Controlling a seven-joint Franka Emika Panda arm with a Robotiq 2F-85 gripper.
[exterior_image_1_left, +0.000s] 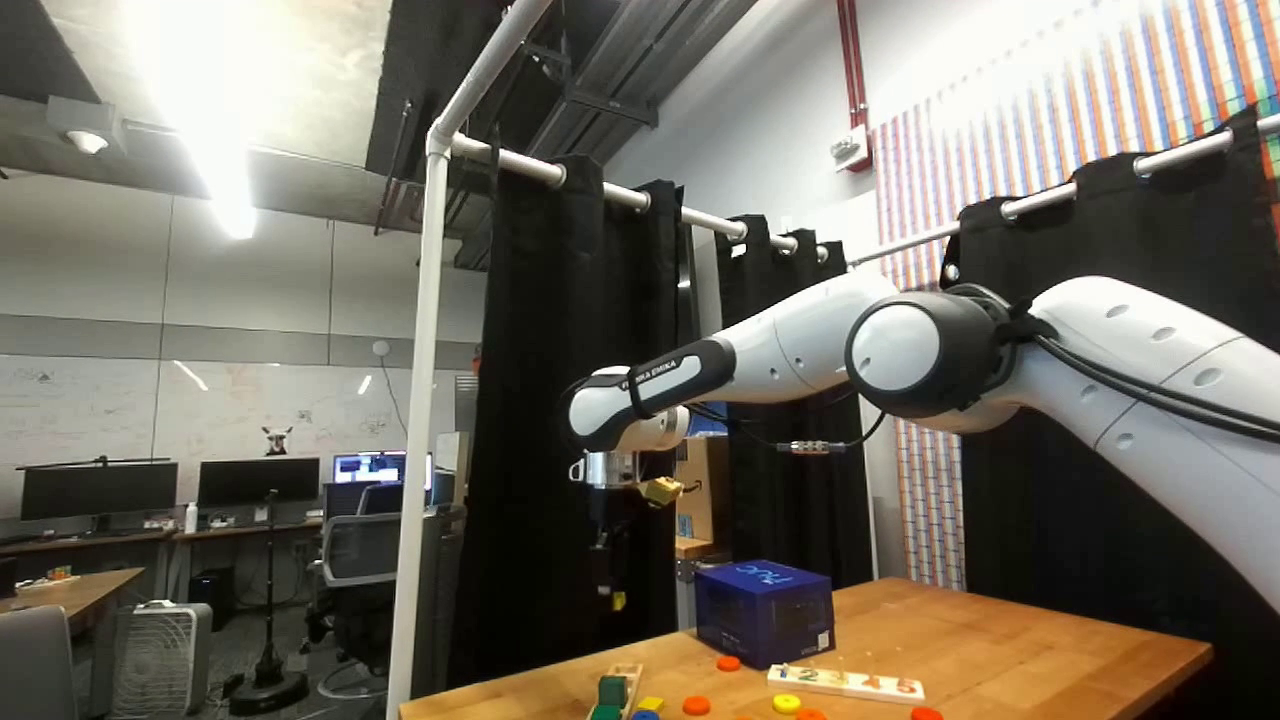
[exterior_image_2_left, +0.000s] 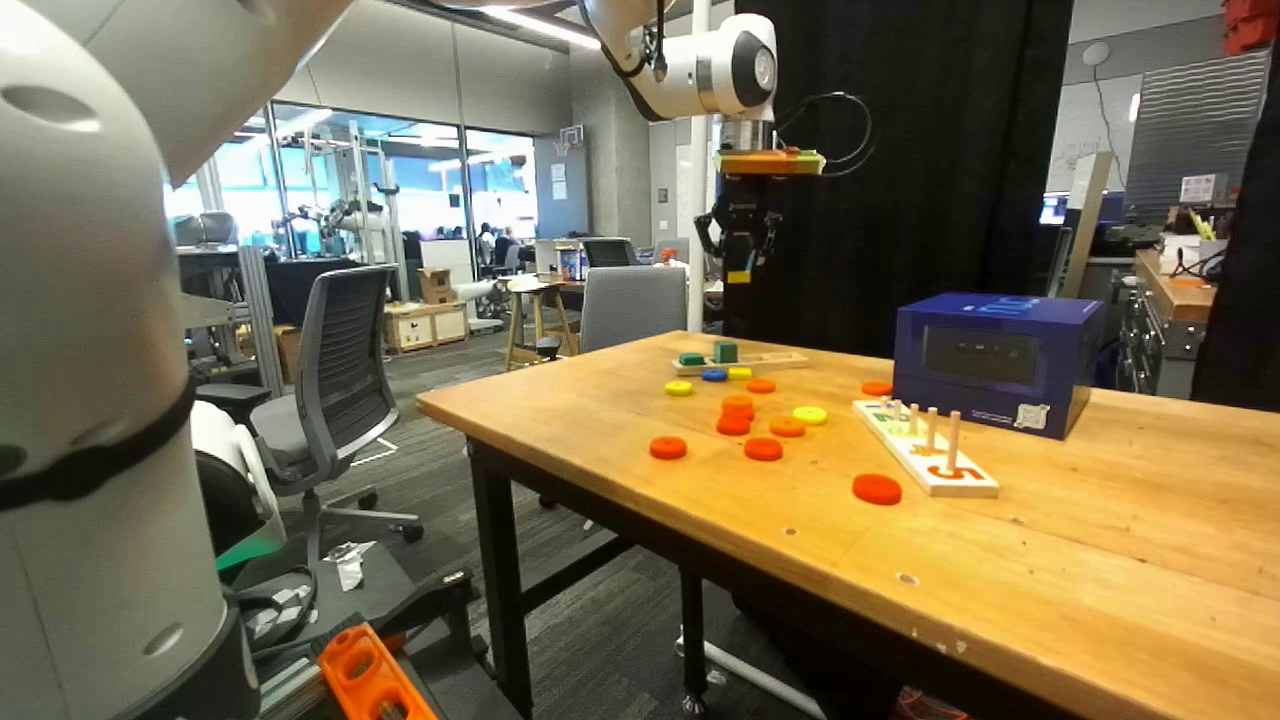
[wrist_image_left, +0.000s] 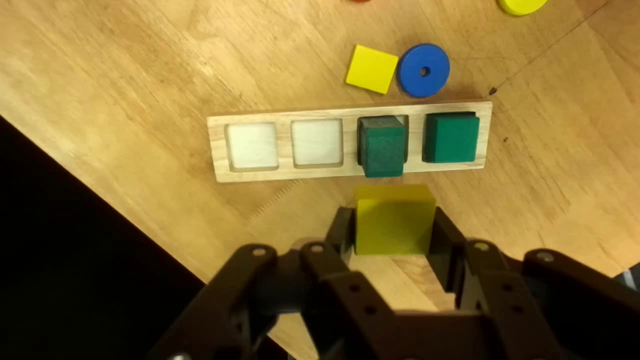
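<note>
Between the fingers of my gripper is a yellow block, gripped from both sides. It hangs in the air above the table; in exterior view 2 the same yellow block shows well over the wooden tray. In the wrist view the tray has a row of square recesses. Its two left recesses are empty. A green block sits in the rightmost recess, and another, taller-looking green block stands at the recess beside it. The held block appears just below the tray in this view.
Beyond the tray lie a flat yellow square and a blue ring. Several orange and yellow rings are scattered about the table. A numbered peg board rests before a blue box. The table's near right is clear.
</note>
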